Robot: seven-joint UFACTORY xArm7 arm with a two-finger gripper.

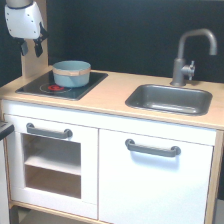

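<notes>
High at the left edge, my gripper (pixel 30 50) hangs from a white arm with its dark fingers pointing down. The fingers stand apart, and nothing shows between them. A blue-grey pot (pixel 71 70) with a brownish band sits on the black stovetop (pixel 35 88), to the right of my gripper and lower in the view. The pot's inside is mostly hidden.
To the right, a metal sink (pixel 168 97) is set into the wooden counter (pixel 115 90) under a tall grey faucet (pixel 185 60). Below are a windowed door (pixel 85 165) and a white cabinet door (pixel 150 180). Free counter lies between stovetop and sink.
</notes>
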